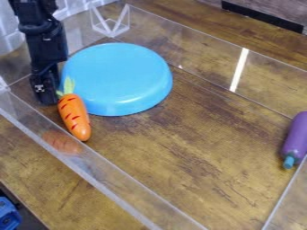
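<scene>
The black gripper (43,83) reaches down at the upper left, low beside the left edge of a light blue round plate-like object (118,77), just above a toy carrot (74,117) with a green top. Whether its fingers are open or shut is unclear, as they are dark and partly hidden. The orange carrot lies along the left of the blue object, angled toward the front.
A purple eggplant toy (296,140) lies at the far right. Clear walls (132,184) border the wooden surface. A blue item (6,216) sits outside at the lower left. The middle and right of the surface are mostly free.
</scene>
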